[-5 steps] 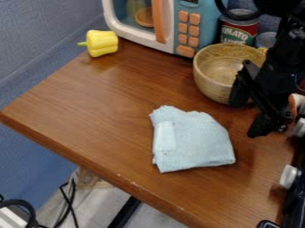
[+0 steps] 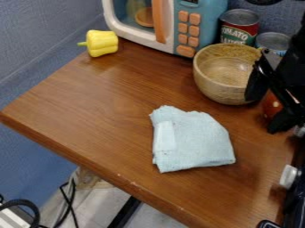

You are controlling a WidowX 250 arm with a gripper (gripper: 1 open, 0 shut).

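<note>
The black gripper [image 2: 272, 89] is at the right edge, beside the wooden bowl [image 2: 222, 73]; whether it is open or shut is hard to tell. A red object [image 2: 270, 107] is partly hidden behind it. A folded pale blue cloth [image 2: 191, 141] lies on the wooden table [image 2: 95, 116] in front of the bowl.
A toy microwave [image 2: 162, 22] stands at the back, with a tomato can [image 2: 240, 28] and another can [image 2: 273, 43] to its right. A yellow pepper [image 2: 100, 42] lies at the back left. The table's left half is mostly clear.
The gripper has moved up and to the right, away from the table surface, uncovering more of the bowl and the red object behind it.
</note>
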